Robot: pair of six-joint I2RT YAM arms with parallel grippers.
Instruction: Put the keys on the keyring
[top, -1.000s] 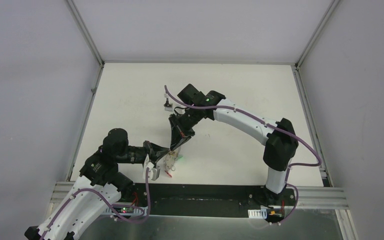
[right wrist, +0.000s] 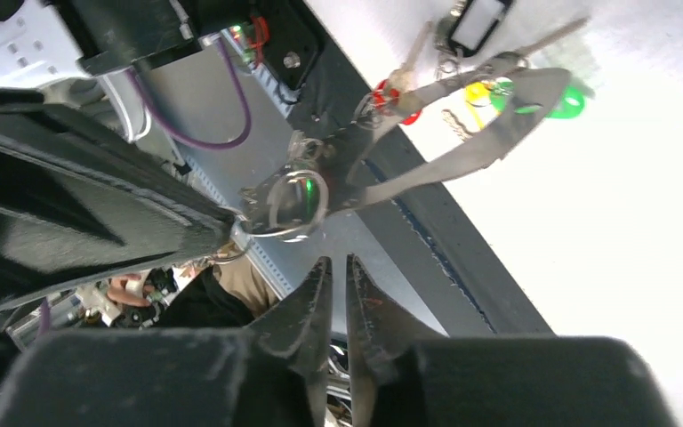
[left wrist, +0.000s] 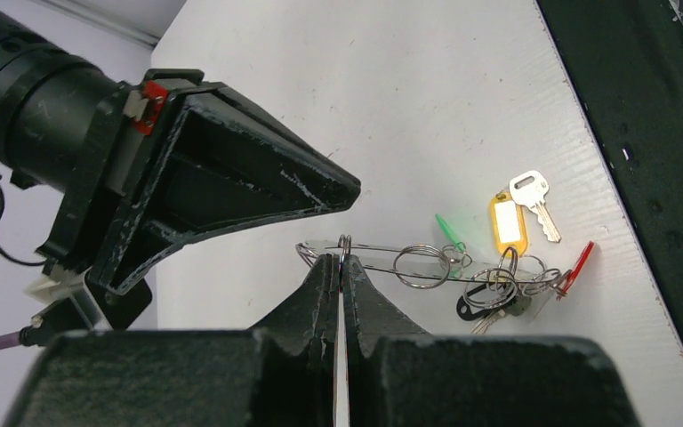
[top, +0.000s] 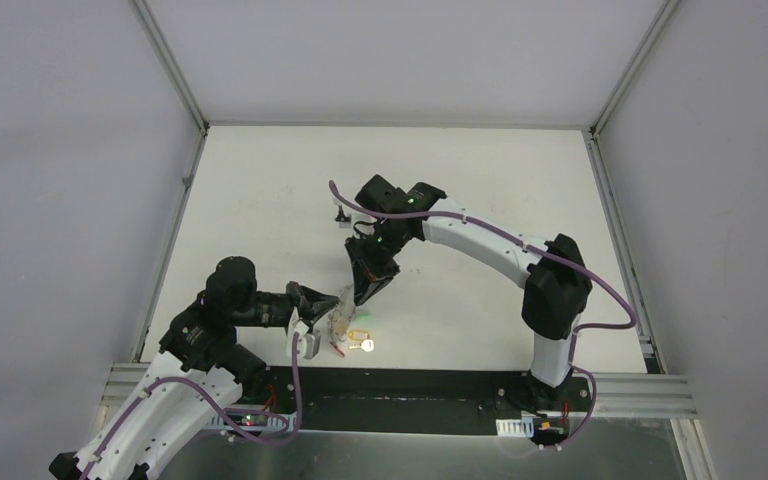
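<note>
A flat silver keyring [right wrist: 471,156], shaped like a carabiner with thin arms, extends from my left gripper. That gripper is shut on a small wire ring [left wrist: 345,242] at the keyring's end. Keys with red [left wrist: 580,267], black [left wrist: 470,308] and green [left wrist: 449,229] tags are at its far part; how each is attached is hard to tell. A key [left wrist: 532,192] with a yellow tag [left wrist: 509,222] lies apart on the table. My right gripper stands slightly open beside the left fingertips, nothing between its own.
The white table [top: 290,190] is bare behind and to the right of the arms. Its front edge, bordered by a dark strip [top: 410,385], runs close to the yellow-tagged key. Both grippers are close together.
My right gripper has drawn away from the left fingertips, toward the right and front. The yellow-tagged key now shows on the table, where that spot was bare. The left arm looks still.
</note>
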